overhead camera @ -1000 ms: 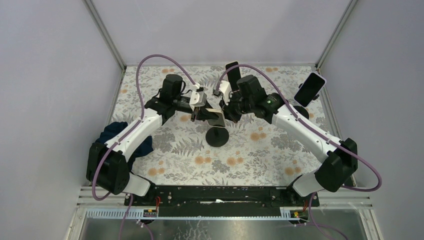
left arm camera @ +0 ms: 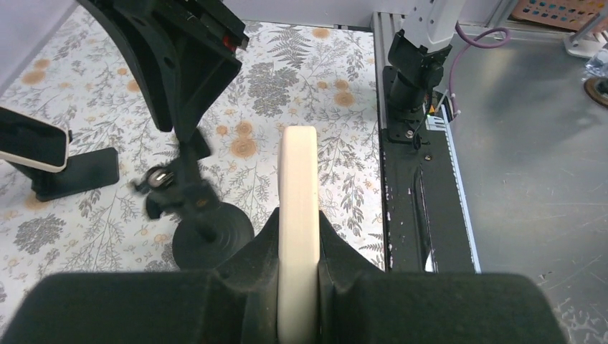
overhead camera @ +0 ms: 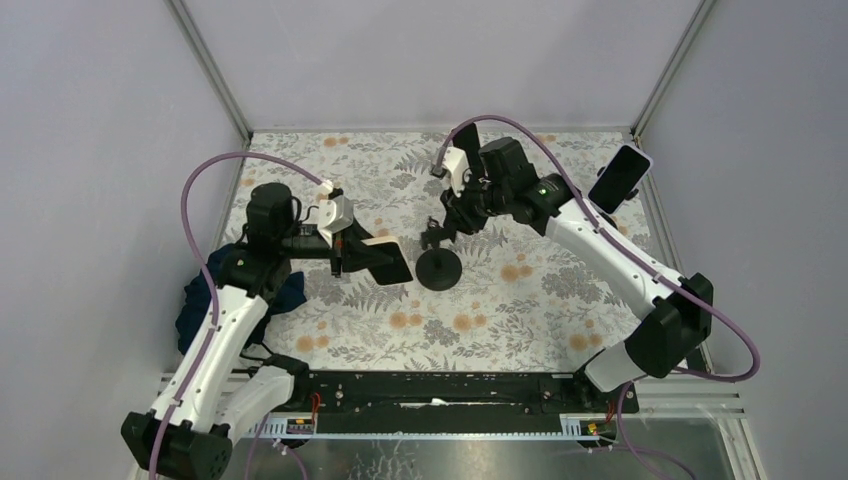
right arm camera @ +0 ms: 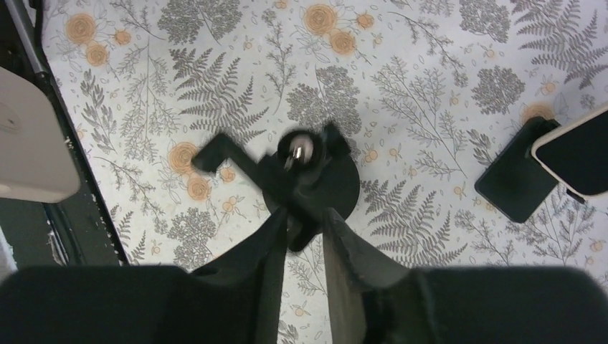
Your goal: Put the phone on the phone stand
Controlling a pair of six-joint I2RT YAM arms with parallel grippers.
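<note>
My left gripper (overhead camera: 355, 250) is shut on a phone (overhead camera: 392, 262) with a pale edge, held left of the empty phone stand (overhead camera: 438, 268). In the left wrist view that phone (left arm camera: 298, 186) stands edge-on between the fingers. The stand (right arm camera: 333, 186) has a round black base and a blurred upper holder. My right gripper (overhead camera: 450, 220) hangs just over the stand's top; in the right wrist view its blurred fingertips point at the holder, and whether they touch it cannot be told.
A second stand with a phone (overhead camera: 620, 178) is at the back right. Another dark phone (overhead camera: 466, 140) is at the back, partly behind the right arm. A dark cloth (overhead camera: 200, 310) lies at the left. The front of the table is clear.
My left gripper has moved left with the phone, away from the stand, exposing its holder. My right gripper has shifted only slightly.
</note>
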